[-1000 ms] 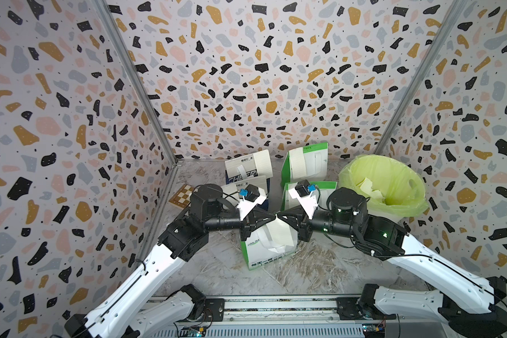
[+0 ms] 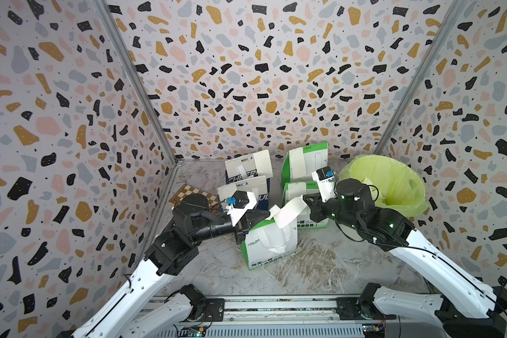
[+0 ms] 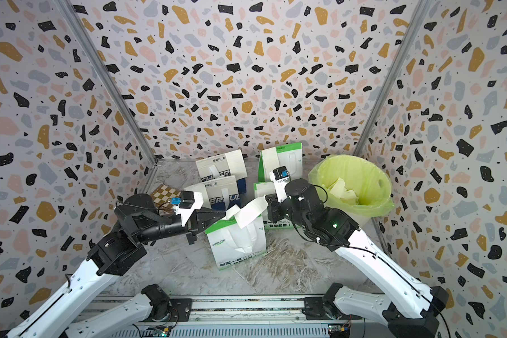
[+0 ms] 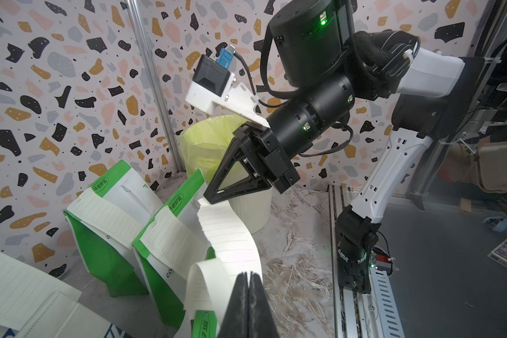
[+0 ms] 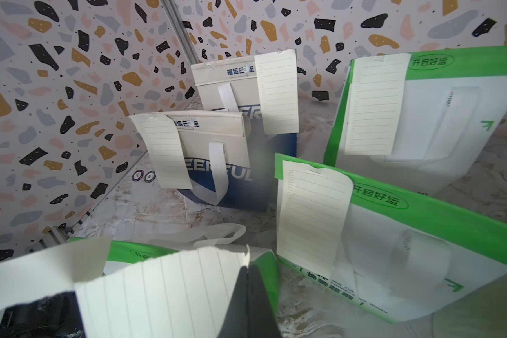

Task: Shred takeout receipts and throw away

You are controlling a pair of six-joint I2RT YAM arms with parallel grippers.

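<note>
Over a standing green-and-white bag (image 2: pixel 264 250), my left gripper (image 2: pixel 266 216) is shut on a short folded receipt piece (image 4: pixel 202 281). My right gripper (image 2: pixel 308 200), higher and to the right, is shut on a longer receipt strip (image 3: pixel 251 211) that hangs from its tips down toward the left. The two pieces overlap in the top views; whether they are still joined I cannot tell. More bags with paper slips stand behind, two blue-and-beige (image 5: pixel 214 90) and two green-and-white (image 5: pixel 400 214). The bin (image 3: pixel 366 205) with a yellow-green liner, holding paper scraps, stands at right.
A checkered board (image 3: pixel 162 194) lies at the back left, partly behind my left arm. The marble table (image 2: pixel 343 264) is clear at the front right. Terrazzo-patterned walls enclose the back and both sides.
The grippers, nearly touching earlier, have moved apart: the right one back and to the right with paper trailing from it, the left one slightly left.
</note>
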